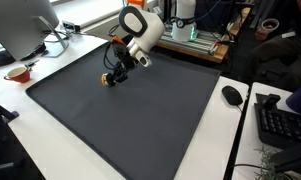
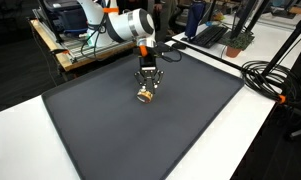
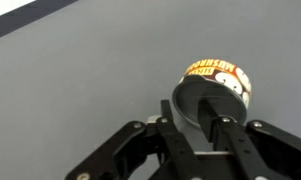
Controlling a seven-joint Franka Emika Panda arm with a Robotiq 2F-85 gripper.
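A small cup-like container (image 3: 218, 73) with a dark rim and a white, yellow and red label lies in the wrist view, its opening towards me. My gripper stands part open at its near rim. One fingertip (image 3: 207, 112) overlaps the opening, and the other is just outside the rim on the left. Whether either finger touches the wall is not clear. In the second exterior view the orange and white cup (image 2: 145, 95) is on the dark mat directly below the gripper (image 2: 147, 82). From the first exterior view, the cup (image 1: 105, 80) is partly hidden by the gripper.
The dark mat (image 1: 120, 125) is bare across its front and right. Off its left edge stands a red cup (image 1: 19, 74). A black mouse (image 1: 231, 96) and a keyboard (image 1: 283, 126) are to the right. Coiled black cables (image 2: 273, 80) lie beyond the mat.
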